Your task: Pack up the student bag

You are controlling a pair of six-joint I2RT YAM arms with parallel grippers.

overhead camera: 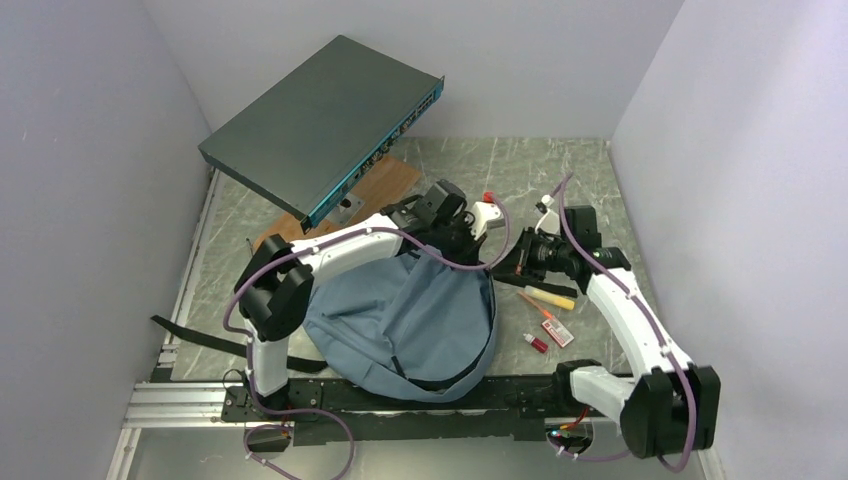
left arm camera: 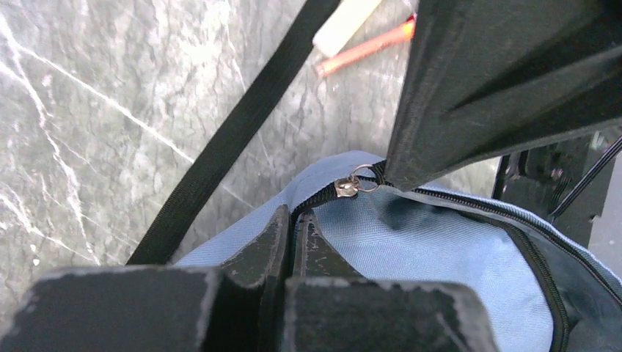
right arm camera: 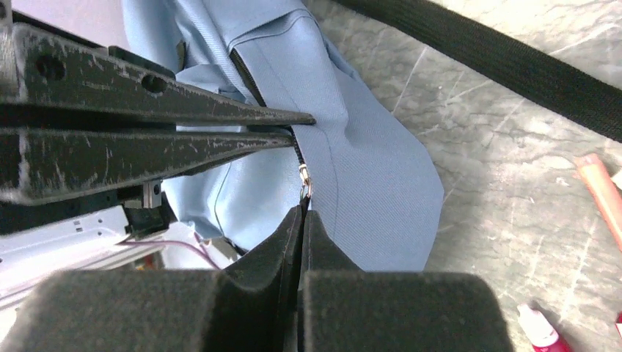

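The blue-grey bag lies crumpled in the middle, its zipper edge raised between my grippers. My left gripper is shut on the bag's edge by the zipper, close behind the metal zipper pull. My right gripper is shut with its tips at the zipper pull, seemingly pinching its ring. The two grippers' fingers are very close together. An orange stick, a yellow cylinder, a small red bottle and a red-white box lie on the right.
A large dark rack device stands over the back left, above a wooden board. A small red object lies at the back. A black strap crosses the marble surface. Walls bound both sides.
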